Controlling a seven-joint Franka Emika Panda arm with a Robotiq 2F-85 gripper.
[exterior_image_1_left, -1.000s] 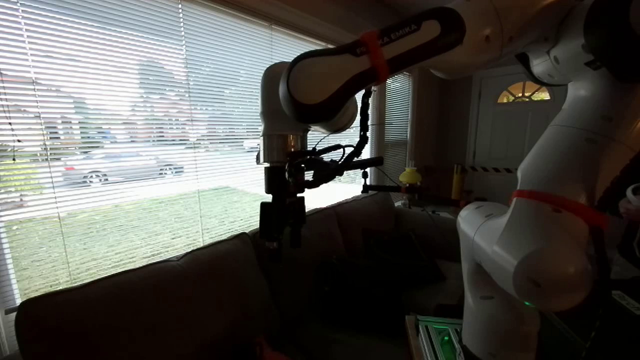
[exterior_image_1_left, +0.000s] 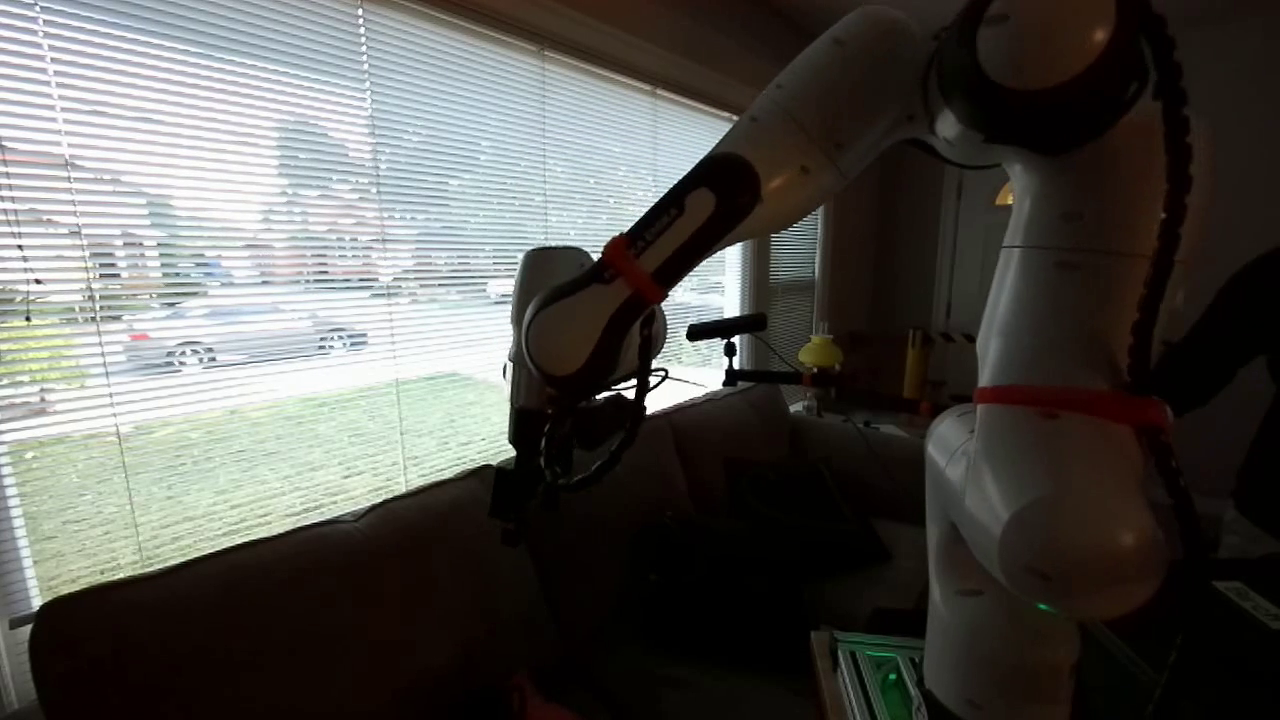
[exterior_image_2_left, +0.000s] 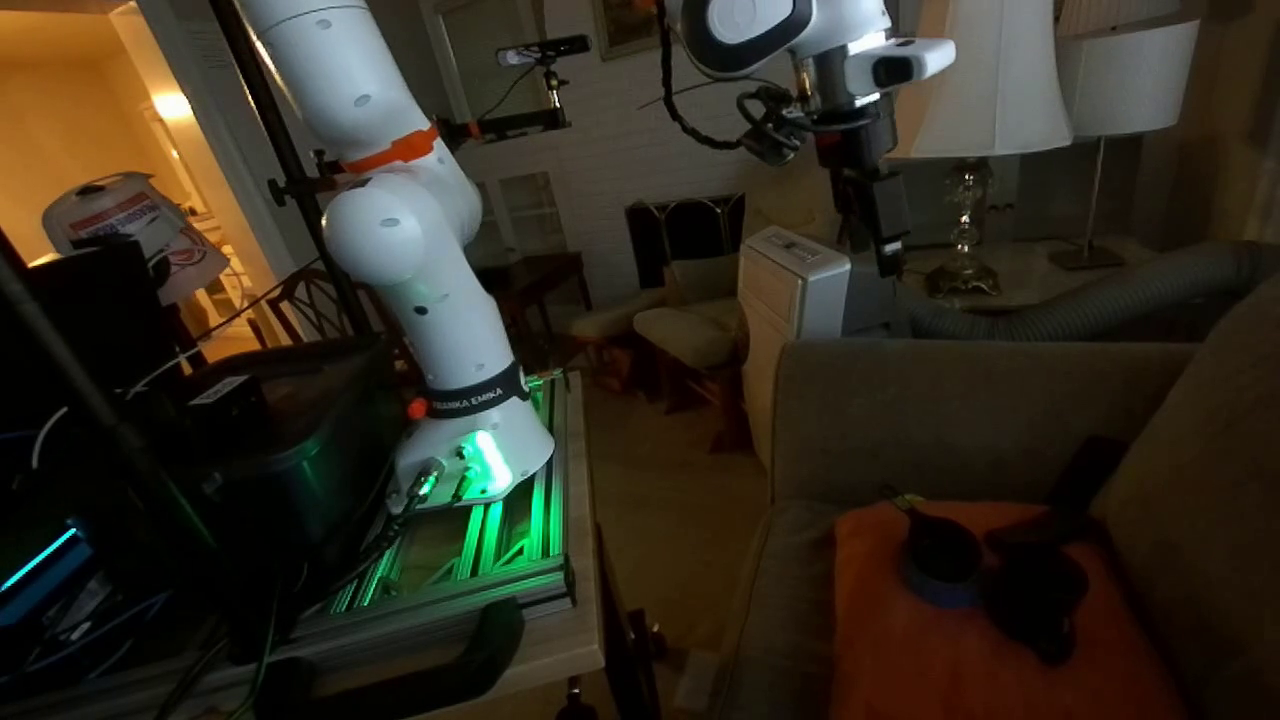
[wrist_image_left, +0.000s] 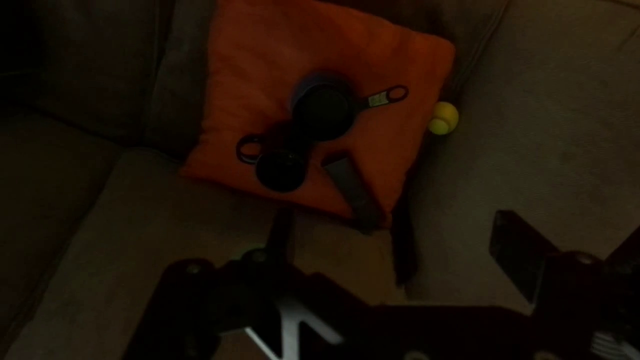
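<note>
My gripper is open and empty, its two dark fingers wide apart along the bottom of the wrist view. It hangs well above the couch; in exterior view 2 the gripper (exterior_image_2_left: 882, 246) is near the upper right. An orange pillow (wrist_image_left: 258, 72) lies on the couch. Resting on it are a small dark pan (wrist_image_left: 324, 113) with a labelled handle, a dark cup (wrist_image_left: 280, 171) with a ring handle, and a dark oblong object (wrist_image_left: 354, 189). A yellow ball (wrist_image_left: 444, 118) sits just off the pillow's edge. The light is very dim.
The couch backrest (exterior_image_1_left: 300, 600) runs under the window blinds (exterior_image_1_left: 264, 240). A lamp (exterior_image_2_left: 966, 168) and a grey hose (exterior_image_2_left: 1080, 294) are behind the couch arm (exterior_image_2_left: 960, 408). Bare couch seat (wrist_image_left: 528, 132) lies beside the pillow.
In exterior view 1 the forearm has come down, and my gripper has moved left and slightly lower. The gripper also appears turned, and the couch looks unchanged.
</note>
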